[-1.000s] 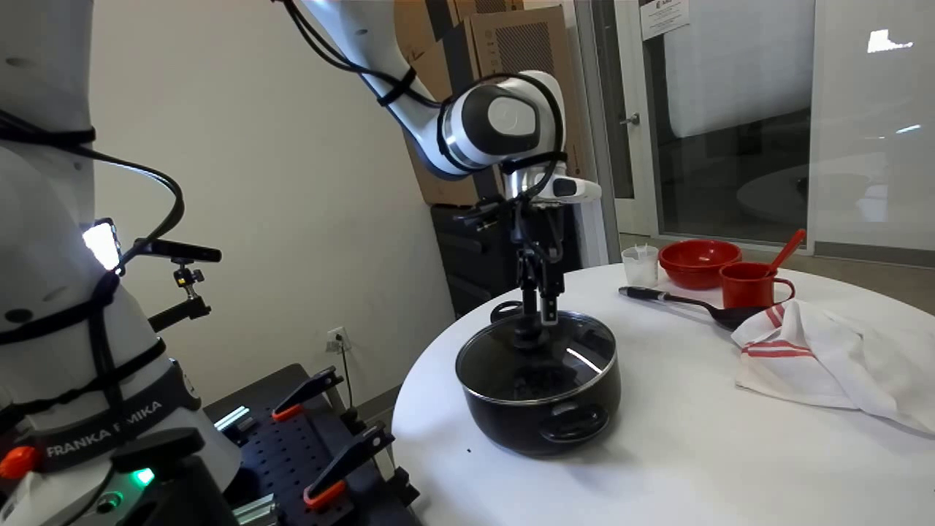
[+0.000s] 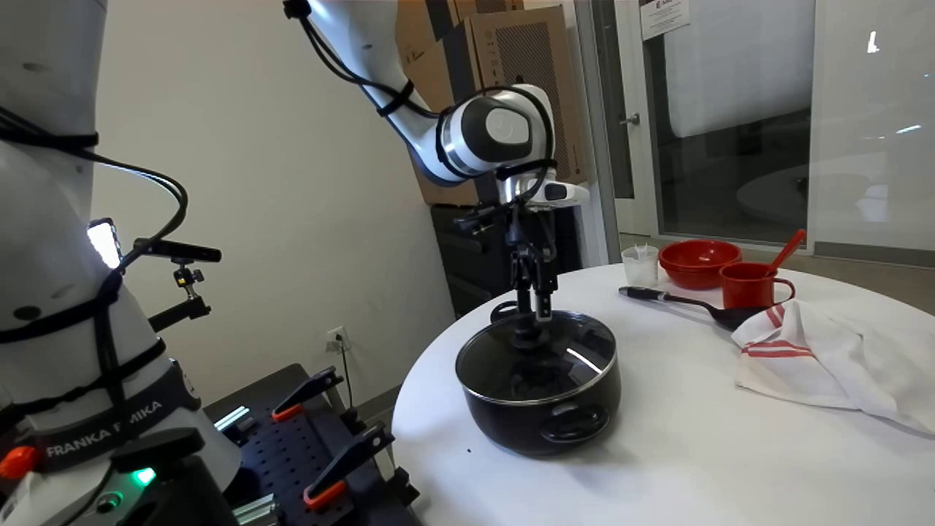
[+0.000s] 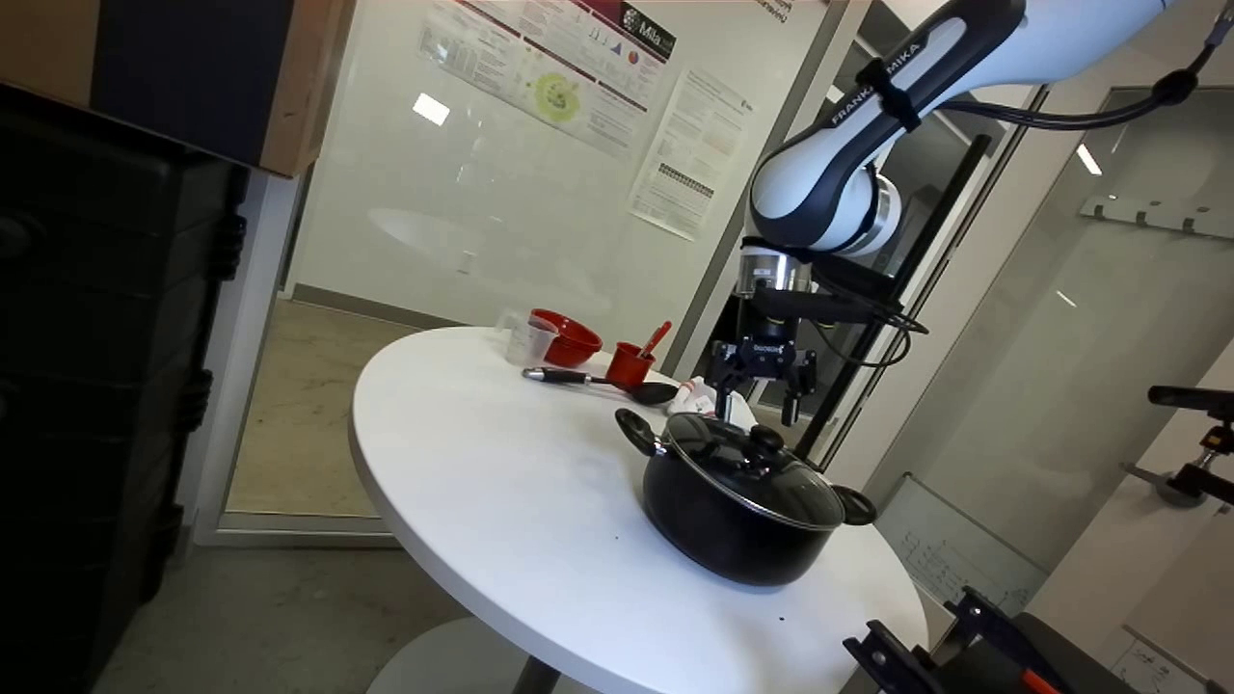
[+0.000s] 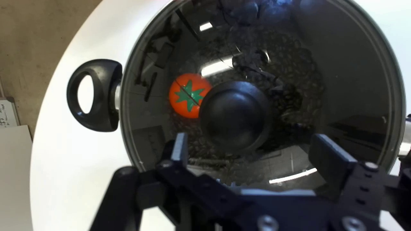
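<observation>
A black pot (image 2: 526,428) stands on the round white table, covered by a glass lid (image 2: 491,368) with a dark rim. The lid's round black knob (image 4: 235,115) rises at its middle. Through the glass in the wrist view show a red tomato-like item (image 4: 181,103) with a green star top and a layer of dark, bean-like pieces. My gripper is open above the lid, its fingers spread wider than the knob. In the wrist view the knob lies just ahead of the fingertips, not between them. Nothing is held.
Farther back on the table (image 2: 675,438) are a clear cup (image 2: 640,266), red bowls (image 2: 699,263), a red mug (image 2: 747,286), a black ladle (image 2: 675,298) and a white towel (image 2: 824,359) with red stripes. The table near the pot is bare. A pot handle (image 4: 103,96) juts out at one side.
My gripper has shifted slightly left in exterior view 1 and sits a touch lower over the lid. The pot, lid and other tableware have not moved.
</observation>
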